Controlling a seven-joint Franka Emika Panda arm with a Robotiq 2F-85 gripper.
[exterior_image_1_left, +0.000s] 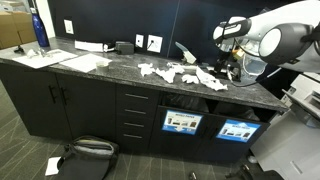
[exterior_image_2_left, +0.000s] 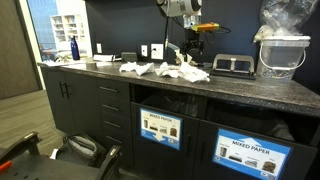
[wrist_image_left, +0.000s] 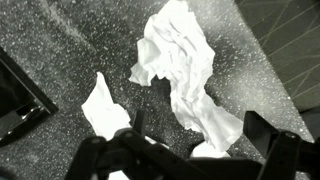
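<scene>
Crumpled white paper pieces lie scattered along the dark speckled counter. Over the right-hand part of the counter hangs my gripper, pointing down, its fingers spread wide. In the wrist view one long crumpled sheet runs down between the fingers, lying on the counter below. A second white piece is close to the left finger and partly hidden by the gripper. Nothing is held. From the other side, the papers show under the arm.
A clear bucket and a dark tray-like box stand at the counter's right. Behind the papers is a small black box; a blue bottle stands far left. Signs reading "Mixed Paper" hang below the counter.
</scene>
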